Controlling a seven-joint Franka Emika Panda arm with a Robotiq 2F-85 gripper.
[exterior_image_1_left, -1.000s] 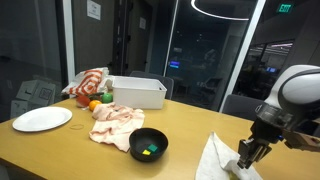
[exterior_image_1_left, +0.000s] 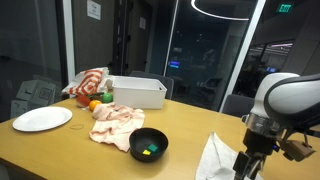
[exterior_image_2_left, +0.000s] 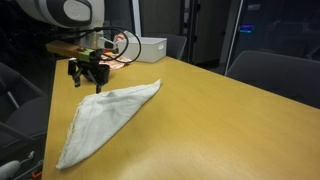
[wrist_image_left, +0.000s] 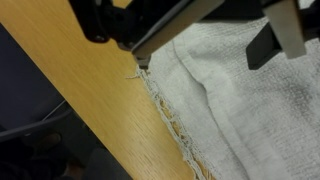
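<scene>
A white cloth (exterior_image_2_left: 105, 118) with a fringed edge lies spread on the table, with a fold running through it. My gripper (exterior_image_2_left: 89, 80) hangs low over the cloth's far end. In the wrist view the gripper is open, its fingers spread over the cloth (wrist_image_left: 240, 105) near the fringed edge, with nothing seen gripped between them. One finger (wrist_image_left: 143, 58) is close to the fringe; whether it touches cannot be told. From exterior view 1, the arm partly covers the cloth (exterior_image_1_left: 214, 158).
Left of the cloth stands a black bowl (exterior_image_1_left: 148, 145) with coloured pieces inside. Farther off are a pink cloth (exterior_image_1_left: 116, 125), a white plate (exterior_image_1_left: 42, 119), a white bin (exterior_image_1_left: 139, 93), fruit (exterior_image_1_left: 94, 104) and a red-striped bag (exterior_image_1_left: 88, 82). The table's right side (exterior_image_2_left: 220, 120) is clear.
My gripper has moved slightly and turned, ending a little lower in exterior view 1, and its fingers look farther apart. The bowl and the objects beyond it have stayed put.
</scene>
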